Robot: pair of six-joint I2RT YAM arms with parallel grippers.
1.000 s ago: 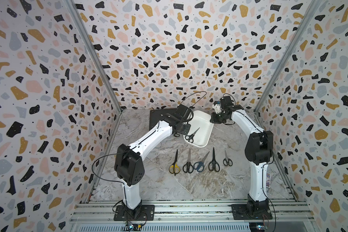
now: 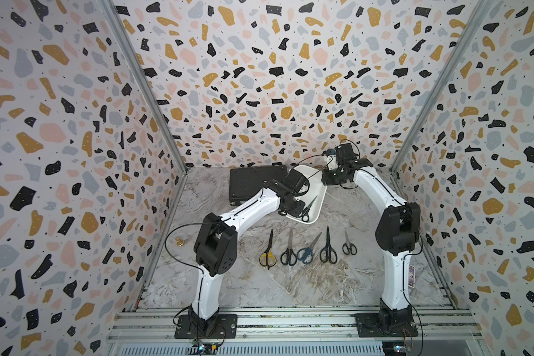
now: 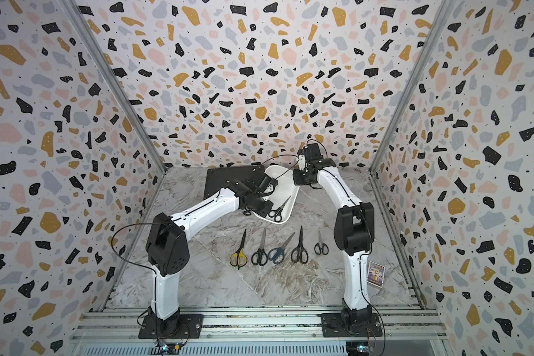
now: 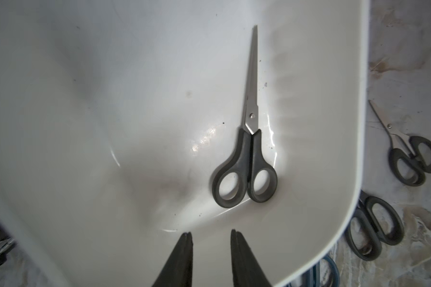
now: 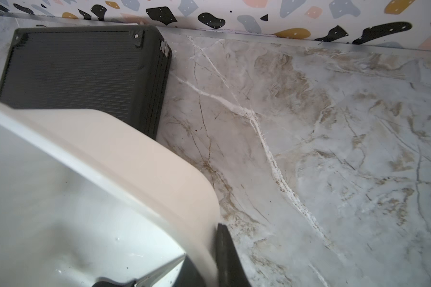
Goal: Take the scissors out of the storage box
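Note:
In the left wrist view a pair of scissors with dark grey handles (image 4: 243, 167) lies closed on the floor of the white storage box (image 4: 344, 143). Its blades point to the top of that view. My left gripper is open and empty over the box's near end, just short of the handle loops and apart from them. At the box's right side, my right gripper is shut on the rim, one finger inside the wall and the other outside. Part of the scissors (image 5: 162, 272) shows low in the right wrist view.
On the marble table in front of the box lies a row of several scissors, among them a yellow-handled pair (image 2: 268, 258) and a blue-handled pair (image 2: 305, 255). A black case (image 5: 81, 67) stands left of the box. Table to the box's right is clear.
The box and right gripper have shifted slightly left. The scissors stay in the box.

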